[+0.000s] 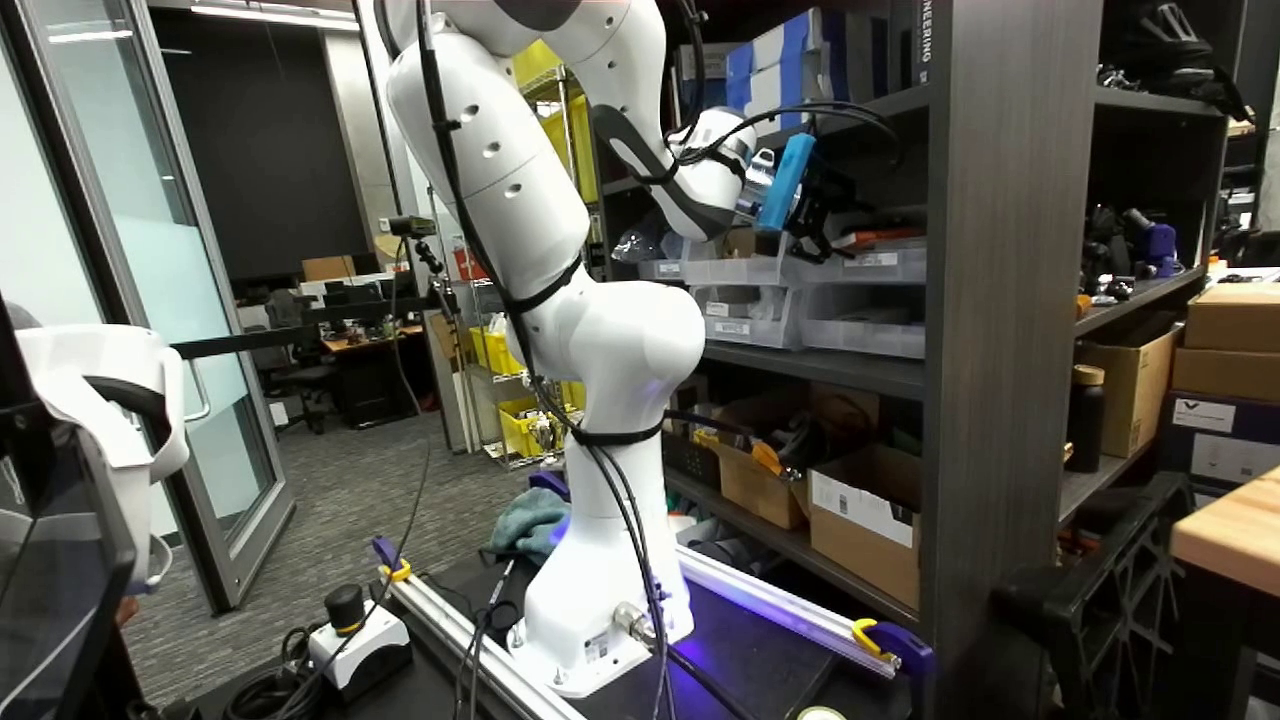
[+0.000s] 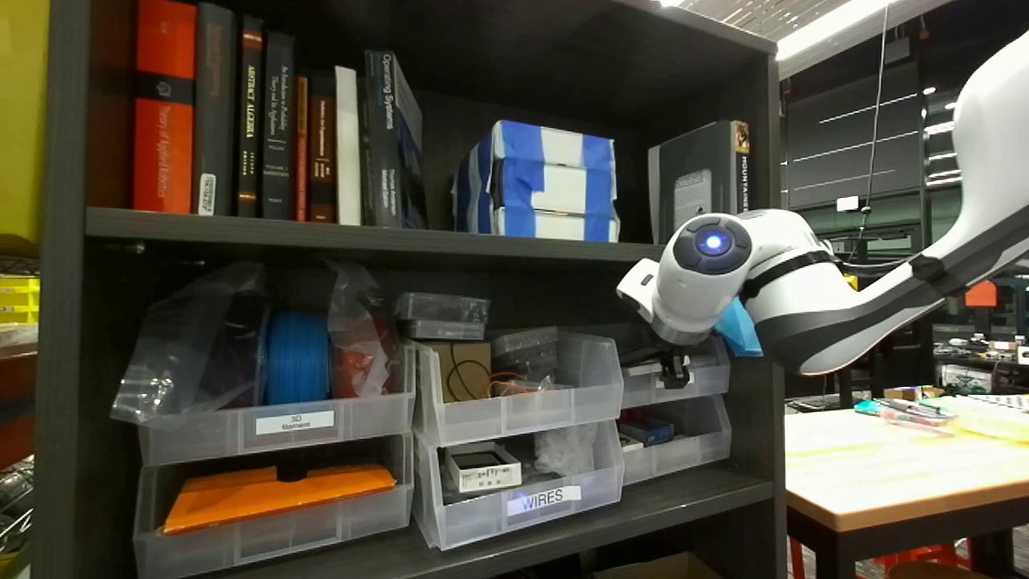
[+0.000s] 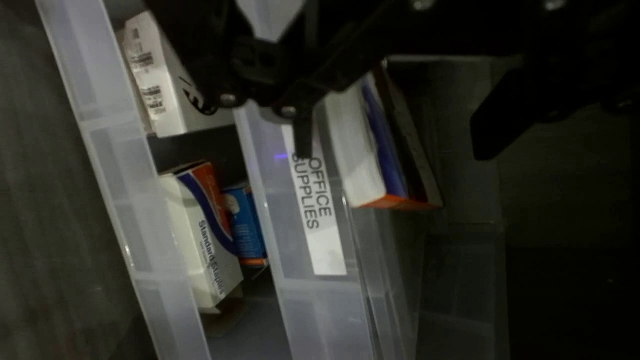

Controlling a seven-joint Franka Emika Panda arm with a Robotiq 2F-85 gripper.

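Note:
In the wrist view my gripper is open, its dark fingers (image 3: 490, 132) well apart. One finger lies over the "OFFICE SUPPLIES" label (image 3: 318, 216) on a clear bin's front wall. A box with white, blue and orange sides (image 3: 363, 156) appears between the fingers; whether it reaches in between them or sits deeper cannot be told. In exterior view 2 the gripper (image 2: 675, 371) points down at the upper right clear bin (image 2: 709, 379), covering part of it. Exterior view 1 shows the gripper (image 1: 822, 248) by the shelf bins.
A lower bin holds a "Standard Staples" box (image 3: 207, 252), a small blue box (image 3: 244, 225) and a white box (image 3: 162, 78). Above the bins runs a shelf board (image 2: 386, 237). Left of the gripper stand the wire bin (image 2: 526, 502) and filament bin (image 2: 289, 425). The shelf's side panel (image 1: 1005, 360) is close.

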